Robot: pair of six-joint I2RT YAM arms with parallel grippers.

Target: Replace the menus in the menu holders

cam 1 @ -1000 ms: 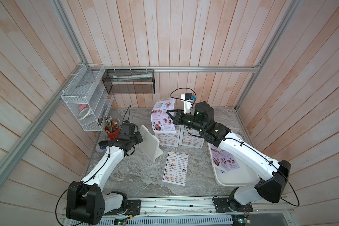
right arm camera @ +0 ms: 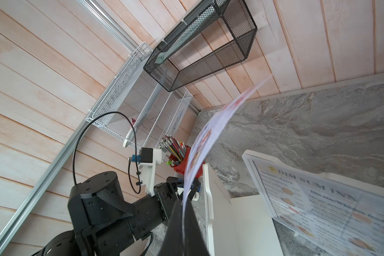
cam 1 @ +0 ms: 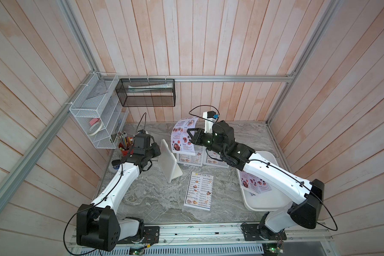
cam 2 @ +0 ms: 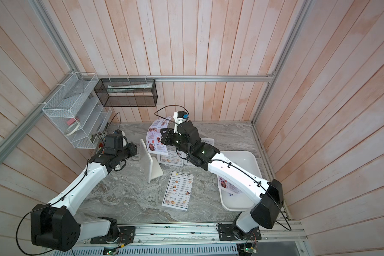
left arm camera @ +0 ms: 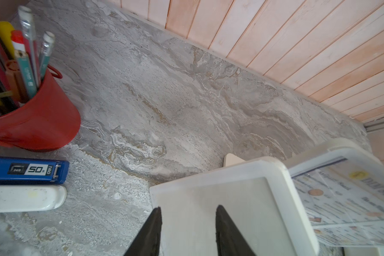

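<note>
A curved purple-printed menu sheet (cam 1: 183,137) hangs from my right gripper (cam 1: 189,133), which is shut on its edge; in the right wrist view the sheet (right arm camera: 209,136) bends upward from the fingers. An empty white menu holder (cam 1: 169,162) stands at the left centre of the counter. Close beside its back panel (left arm camera: 217,204) is my left gripper, its fingers apart with the panel showing beyond them; contact cannot be told. Two holders with Dim Sum menus (cam 1: 191,158) stand behind. Another Dim Sum menu (cam 1: 198,190) lies flat on the counter.
A white tray (cam 1: 260,205) with purple menus (cam 1: 255,183) lies under my right arm. On the left stand a red pencil cup (left arm camera: 42,111) and a blue stapler box (left arm camera: 27,170). A black wire basket (cam 1: 146,100) hangs on the back wall. The front counter is mostly clear.
My right gripper has shifted slightly left and down with the purple menu. The left arm has moved a little up and left, and the empty holder has shifted slightly with it.
</note>
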